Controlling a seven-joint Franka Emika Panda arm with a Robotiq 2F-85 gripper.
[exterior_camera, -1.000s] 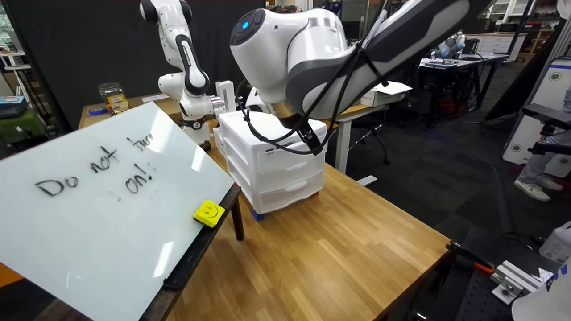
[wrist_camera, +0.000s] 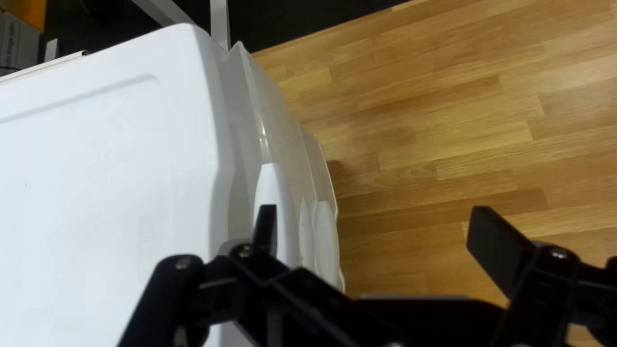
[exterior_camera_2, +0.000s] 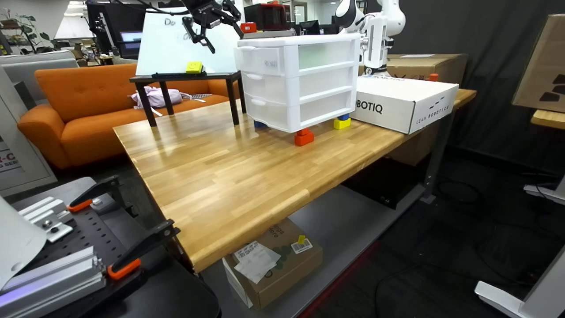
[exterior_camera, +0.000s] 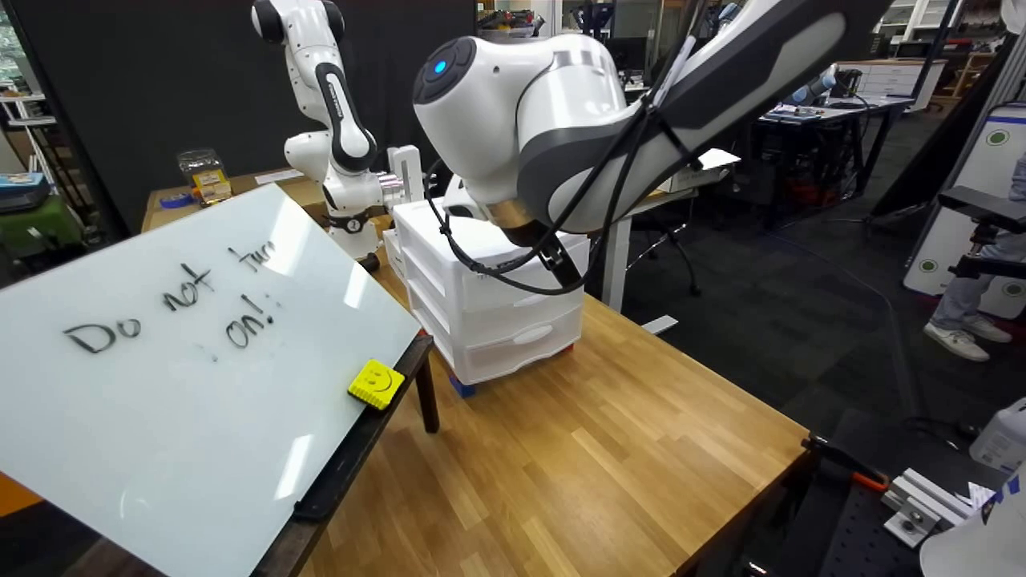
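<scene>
A white plastic drawer unit (exterior_camera_2: 292, 85) with three stacked drawers stands on the wooden table, its drawers looking closed. In the wrist view my gripper is open and empty. Its left finger (wrist_camera: 265, 228) overlaps the top drawer's handle (wrist_camera: 274, 199) in the picture, while the right finger (wrist_camera: 498, 251) appears over bare wood. Whether the left finger touches the unit, I cannot tell. Exterior view 2 has the gripper (exterior_camera_2: 226, 42) high, by the unit's upper front corner. The arm hides most of it in exterior view 1.
A whiteboard (exterior_camera: 192, 404) with handwriting leans on a small dark stand, a yellow smiling eraser (exterior_camera: 376, 384) at its lower edge. A white Robotiq box (exterior_camera_2: 386, 106) sits beside the drawers. Red block (exterior_camera_2: 304, 138) and yellow block (exterior_camera_2: 342, 123) are near the unit's base. The front tabletop (exterior_camera_2: 212, 175) is clear.
The arm's wrist has come down in exterior view 1, covering more of the drawer unit's top. The unit, whiteboard and eraser have stayed in place.
</scene>
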